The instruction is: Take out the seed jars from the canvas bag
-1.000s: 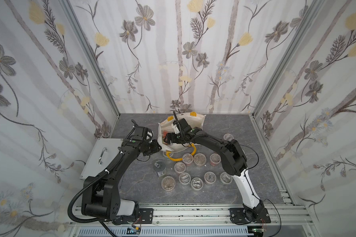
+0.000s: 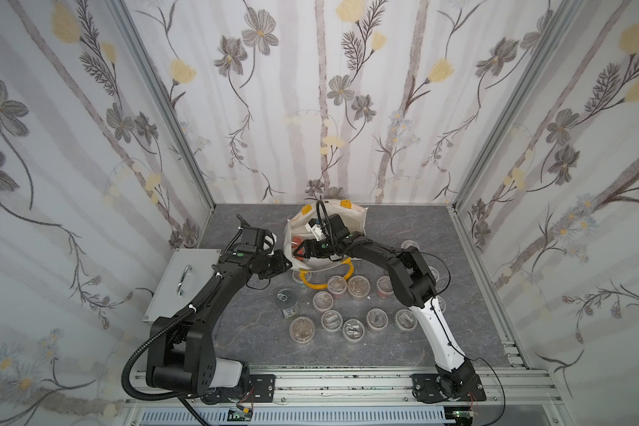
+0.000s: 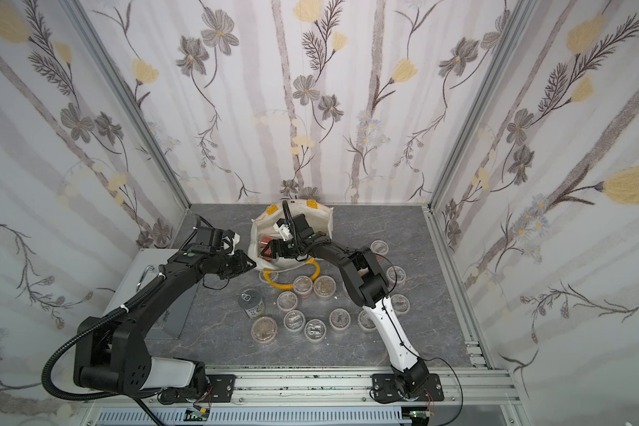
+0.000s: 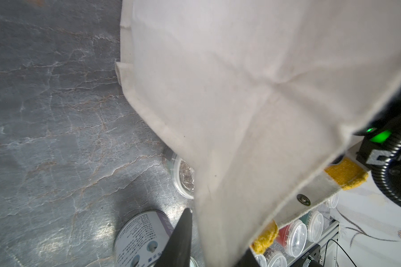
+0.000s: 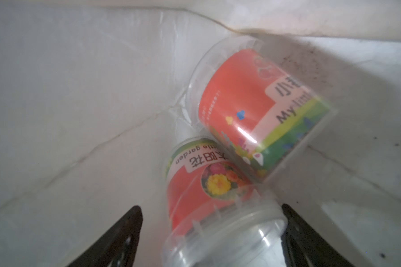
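Note:
The white canvas bag [image 2: 355,223] with yellow handles lies open at the table's back centre. Inside, two red-labelled seed jars [image 5: 258,106] [image 5: 209,178] lie tilted against each other. My right gripper reaches into the bag, its fingers either side of the nearer jar's clear lid, not visibly closed on it. My left gripper [image 2: 280,261] is at the bag's left front corner, with the canvas between or over its fingers in the left wrist view; whether it grips is unclear.
Several seed jars [image 2: 358,285] stand in front and to the right of the bag. A metal can [image 2: 287,304] stands front left, beside a grey box [image 2: 170,284] with a handle.
My right gripper and arm have shifted slightly within the bag toward the left front. The left arm is nearly unchanged, slightly nearer the bag's corner.

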